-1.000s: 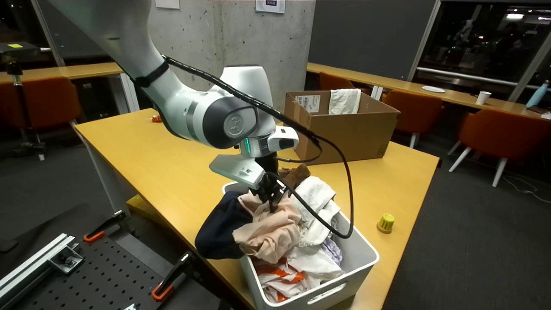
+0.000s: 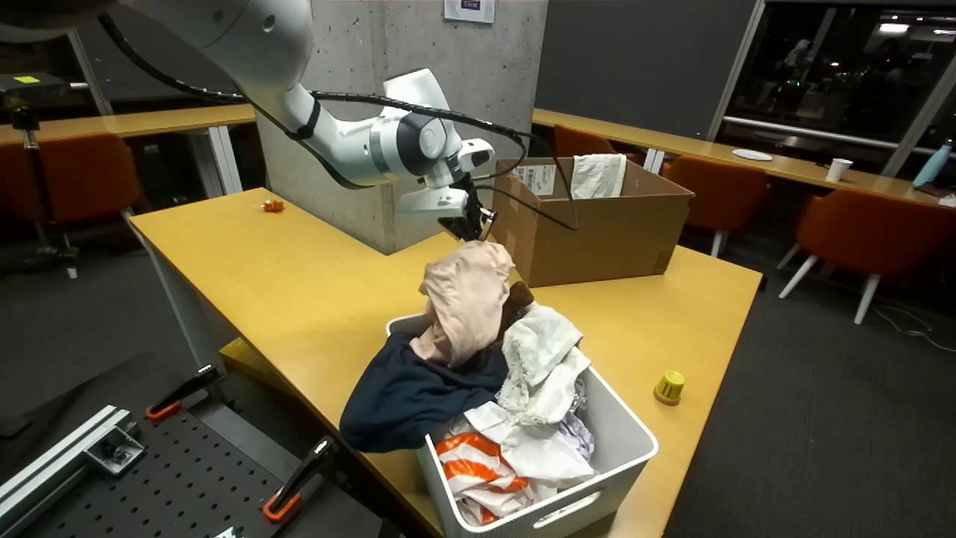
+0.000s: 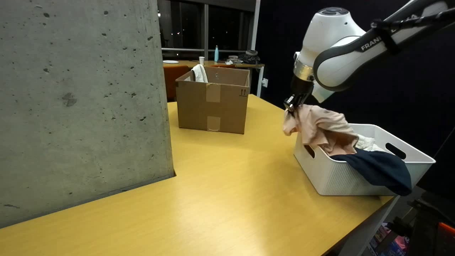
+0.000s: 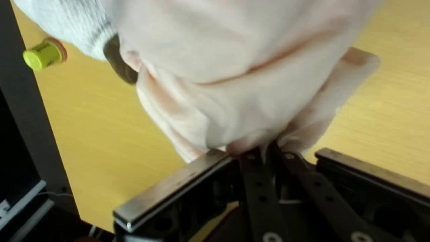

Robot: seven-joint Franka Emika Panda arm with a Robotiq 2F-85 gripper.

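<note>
A pale pink cloth [image 2: 467, 300] hangs bunched from my gripper [image 3: 290, 106], which is shut on its upper edge beyond the bin's far end. Its lower folds still rest over the rim among the other fabrics. In the wrist view the pink cloth [image 4: 242, 80] fills the middle and runs down between the fingertips. The light grey bin [image 2: 627, 439] holds a white cloth [image 2: 540, 359], an orange-striped white piece [image 2: 475, 466] and other fabrics. A navy cloth [image 3: 379, 168] droops over the bin's side.
An open cardboard box [image 2: 600, 237] stands farther back on the yellow table [image 3: 221, 183], a white cloth [image 3: 199, 73] over its edge. A small yellow tub [image 2: 669, 387] sits near the right table edge. A concrete pillar [image 3: 81, 98] borders the table. Bare tabletop lies between box and bin.
My gripper has risen out of the bin and moved back toward the box, pulling the pink cloth up with it. The striped and white fabrics in the bin are more exposed.
</note>
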